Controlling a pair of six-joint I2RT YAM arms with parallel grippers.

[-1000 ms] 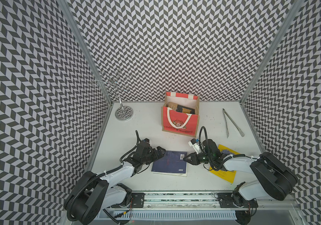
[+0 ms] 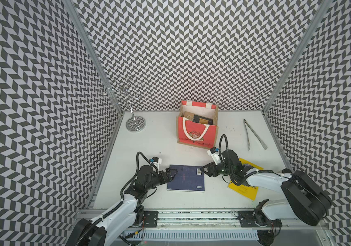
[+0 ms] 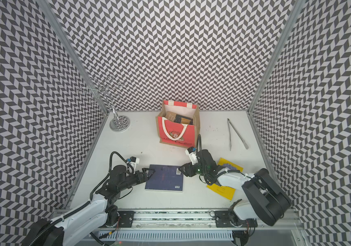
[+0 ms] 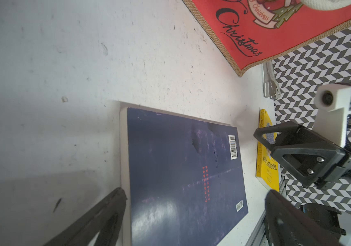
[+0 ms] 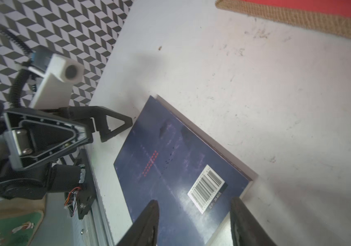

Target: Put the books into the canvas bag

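A navy book (image 2: pixel 185 179) lies flat at the front middle of the table. My left gripper (image 2: pixel 169 174) stands open at its left end, with the spine between the fingers in the left wrist view but not visibly gripped. My right gripper (image 2: pixel 208 170) is over the right end near the barcode, fingers apart, nothing held. A yellow book (image 3: pixel 220 190) lies to the right, partly under the right arm. The red and tan canvas bag (image 2: pixel 196 133) stands upright behind, holding books (image 2: pixel 202 120).
A chrome stand (image 2: pixel 135 123) is at the back left. Metal tongs (image 2: pixel 256 135) lie right of the bag. Bare table separates the navy book from the bag and extends to the left.
My left gripper has moved a little down and leftward in the top left view. The right one has shifted slightly up. The navy book's lower edge looks slightly different.
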